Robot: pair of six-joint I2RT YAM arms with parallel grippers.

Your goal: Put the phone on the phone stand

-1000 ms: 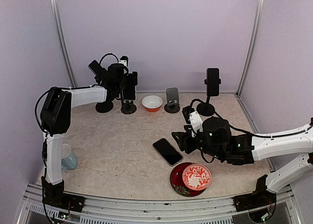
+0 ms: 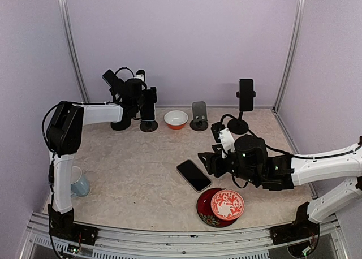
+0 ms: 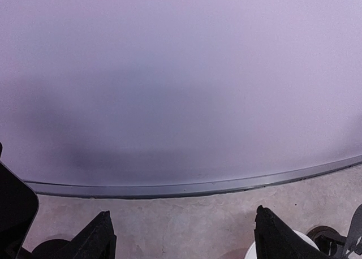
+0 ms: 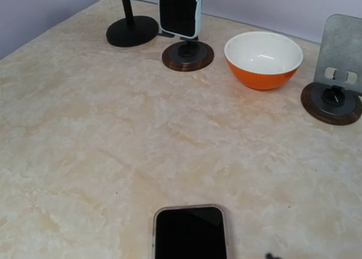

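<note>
A black phone lies on the table in front of my right gripper; whether the gripper is open or shut is unclear. An empty silver phone stand is at the back centre. At the back left, my left gripper is among stands bearing dark phones, one upright; whether anything is between its fingers is hard to see. Another phone stand at the back right holds a dark upright device.
An orange-white bowl sits between the back stands. A red plate with a patterned bowl is at the front; a blue mug is at the left. The centre-left table is clear.
My left gripper has moved slightly down in the top view over the last second. The right arm and the phone on the table look unchanged.
</note>
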